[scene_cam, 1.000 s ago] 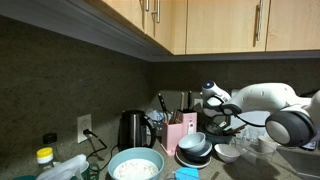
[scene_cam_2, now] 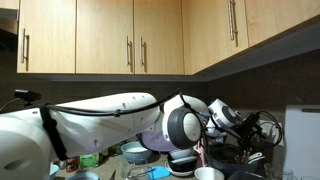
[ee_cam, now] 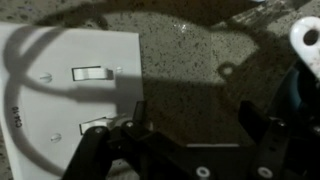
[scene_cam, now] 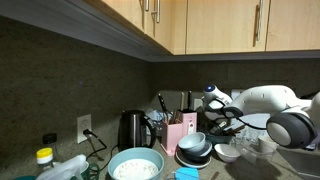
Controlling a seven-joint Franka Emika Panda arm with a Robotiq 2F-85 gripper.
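In the wrist view my gripper stands open near the speckled dark wall, with nothing between its fingers. A white switch plate [ee_cam: 70, 105] fills the left side of that view, mounted on the wall. Its upper toggle [ee_cam: 93, 73] shows clearly; the lower toggle [ee_cam: 97, 125] is partly covered by my left finger [ee_cam: 120, 145]. I cannot tell whether that finger touches the plate. In exterior view 2 the gripper [scene_cam_2: 252, 128] reaches toward the right wall, small and dark.
The arm passes above a counter with white bowls [scene_cam: 227, 153], a stacked grey bowl [scene_cam: 192, 142] and a pink knife block [scene_cam: 180, 130]. A black kettle [scene_cam: 133, 130] and a blue bowl [scene_cam: 136, 164] stand to the left. Wooden cabinets [scene_cam: 225, 27] hang overhead.
The white wrist section of my arm has shifted slightly in exterior view 1. The things on the counter look unchanged.
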